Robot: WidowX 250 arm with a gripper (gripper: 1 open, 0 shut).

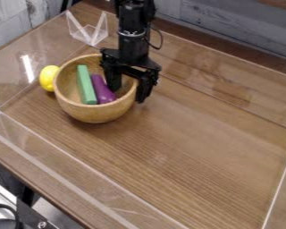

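Observation:
A round tan wooden bowl (97, 110) sits on the wooden table, holding a green block (86, 86) and a purple object (104, 89). My black gripper (128, 79) is over the back right part of the bowl, with its fingertips down at or inside the rim; it is dark, and whether anything is between the fingers cannot be seen clearly. A yellow object (49, 77) lies just left of the bowl.
The wooden table (181, 161) is clear to the right and in front. A pale wall or edge runs along the back, and a cable lies at the lower left corner.

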